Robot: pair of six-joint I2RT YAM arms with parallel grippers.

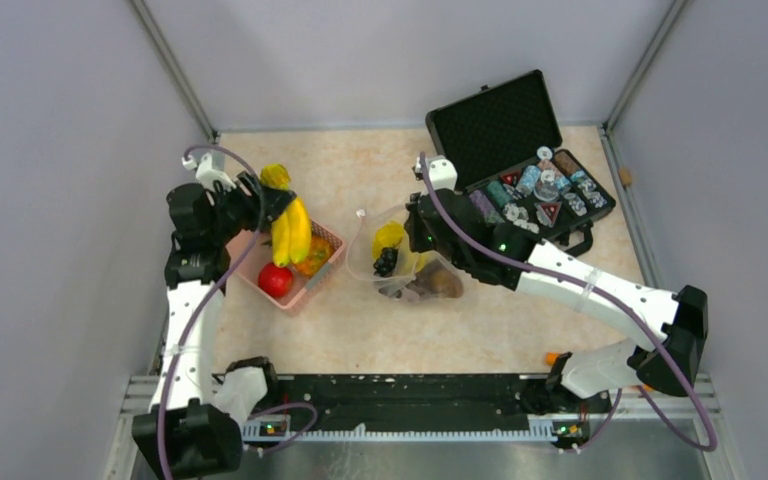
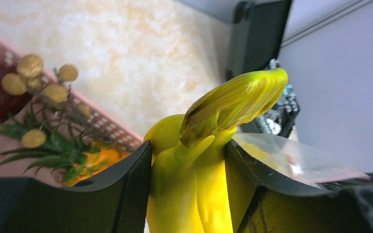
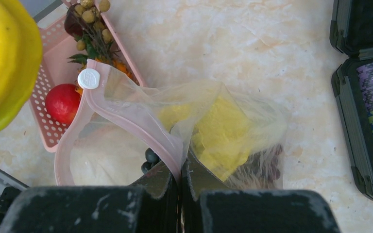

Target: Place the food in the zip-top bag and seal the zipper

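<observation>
A bunch of yellow bananas [image 1: 290,235] [image 2: 179,194] [image 3: 5,68] hangs over the pink basket [image 1: 253,275], my left gripper [image 1: 275,198] shut on its stem end. Below lie a red fruit [image 1: 275,281] [image 3: 63,102] and an orange fruit [image 1: 315,260]. The zip top bag [image 1: 430,290] [image 3: 267,116] holds dark grapes [image 1: 385,261], something yellow and other items seen hazily through plastic. My right gripper [image 1: 420,225] is shut on the bag's zipper edge.
An open black case [image 1: 490,120] [image 3: 364,170] with chips sits at the back right. The table is clear at the back left and along the front middle.
</observation>
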